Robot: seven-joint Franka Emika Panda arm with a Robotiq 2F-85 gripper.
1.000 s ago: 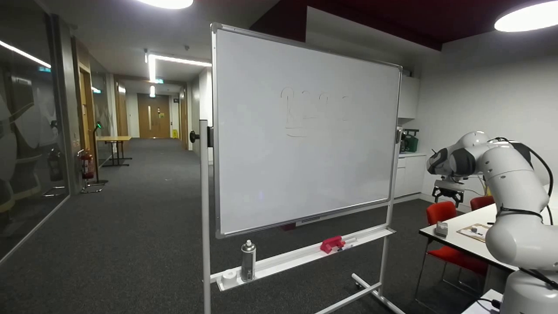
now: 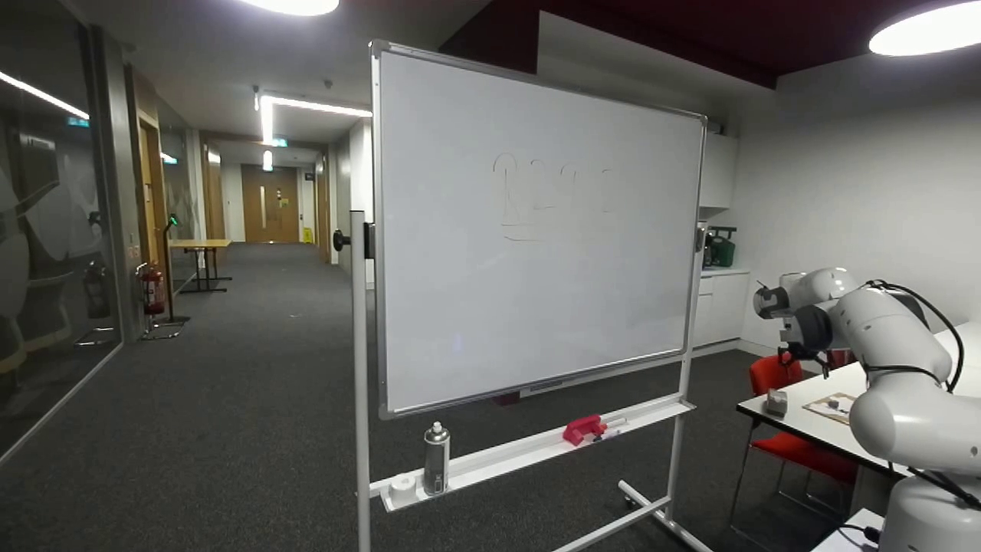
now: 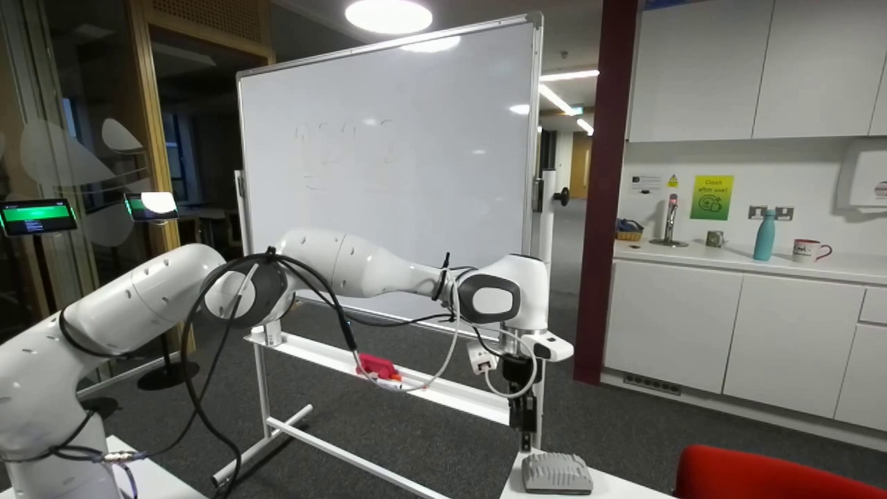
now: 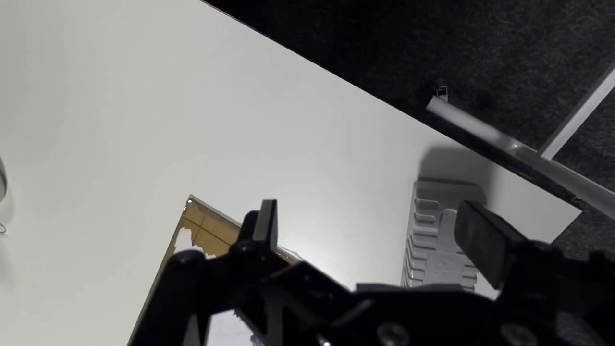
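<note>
My gripper stands open above the white table (image 4: 276, 132), nothing between its fingers. A ribbed grey block (image 4: 441, 242) lies on the table near its corner, partly behind the right finger (image 4: 484, 245) in the wrist view. In exterior view 2 the gripper (image 3: 525, 449) appears just above and behind this block (image 3: 557, 473); whether they touch cannot be told. A brown board (image 4: 210, 230) with a torn white patch lies beneath the left finger (image 4: 265, 225), partly hidden by the gripper.
A whiteboard (image 2: 538, 248) with faint marks stands beside the table. Its tray (image 2: 515, 452) holds a spray can (image 2: 436, 460), a white roll (image 2: 402, 487) and a red object (image 2: 581, 429). A red chair (image 3: 773, 474) is close to the table. Much of the tabletop is bare.
The arm's wrist has turned and the hand has shifted, now hanging lower and a little to the right in exterior view 1. The block, the board and the whiteboard items have stayed put.
</note>
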